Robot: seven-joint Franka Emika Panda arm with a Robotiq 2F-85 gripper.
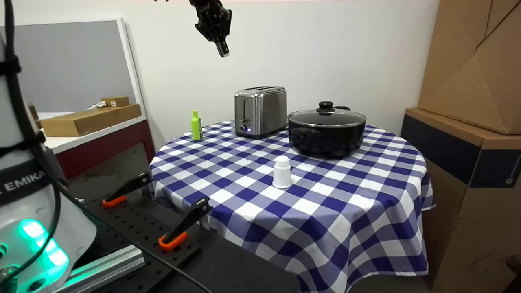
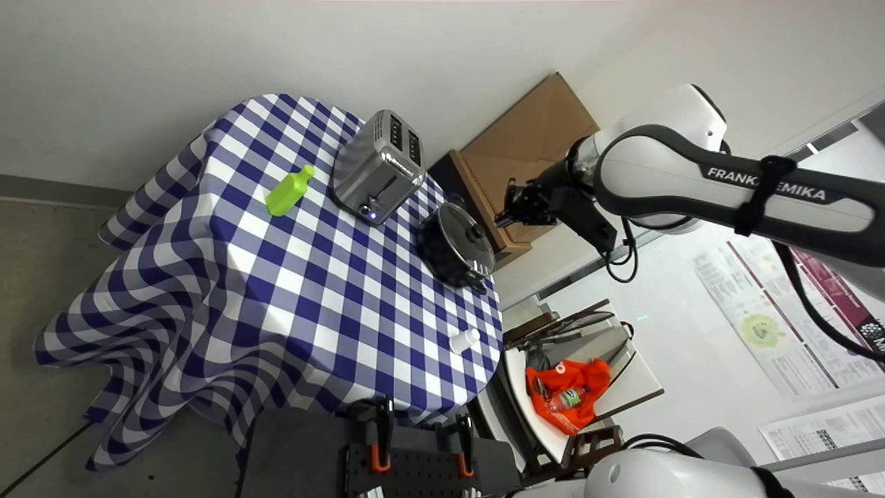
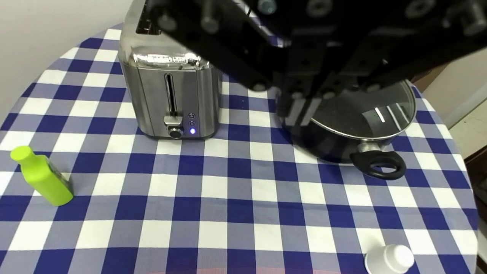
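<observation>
High above the table hangs my gripper [image 1: 223, 55], apart from everything on it; its fingers [image 3: 296, 111] are together with nothing showing between them. A black pot [image 1: 326, 137] with a glass lid stands toward the right, partly covered by my gripper in the wrist view. Left of it is a silver toaster [image 3: 175, 98] with a small lit light on its front. The green bottle [image 3: 45, 178] is upright at the left. A small white bottle [image 1: 281, 173] stands near the front of the table, cut by the lower edge in the wrist view.
A blue and white checkered cloth [image 1: 224, 197] covers the round table, whose middle is bare. Cardboard boxes [image 1: 469, 63] rise beyond its right side. Two clamps [image 1: 183, 227] with orange tips sit on the black bench in front.
</observation>
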